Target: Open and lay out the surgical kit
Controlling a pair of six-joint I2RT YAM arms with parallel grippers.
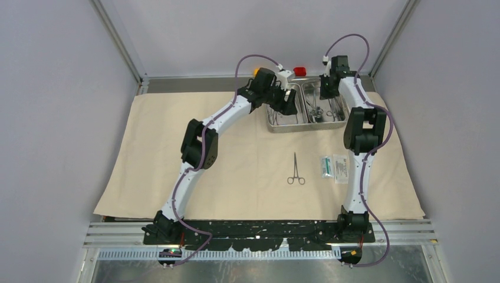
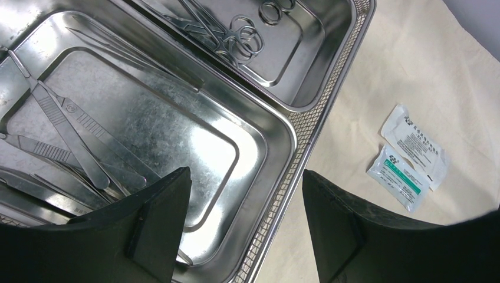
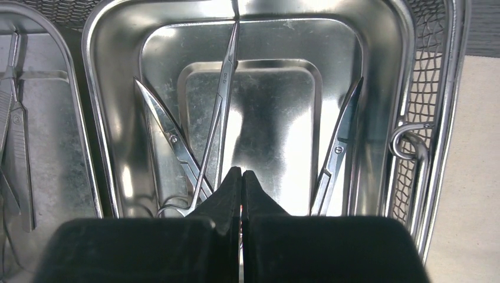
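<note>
The mesh basket (image 1: 306, 125) stands at the back of the cloth with two metal trays in it. In the left wrist view, the left tray (image 2: 194, 138) holds scalpel handles (image 2: 65, 127) and slim tweezers (image 2: 135, 59). My left gripper is above that tray's near edge, fingers wide apart and empty. In the right wrist view, the right tray (image 3: 265, 121) holds a long clamp (image 3: 224, 94) and scissors at left (image 3: 172, 138) and right (image 3: 339, 148). Over it my right gripper is shut, with nothing visible between its fingertips; it hides the handles below.
One clamp (image 1: 295, 170) lies alone on the beige cloth. Right of it are a green-striped packet (image 1: 327, 167) and a white packet (image 1: 341, 169). Red (image 1: 299, 71) and yellow objects sit behind the basket. The cloth's left half is bare apart from the left arm.
</note>
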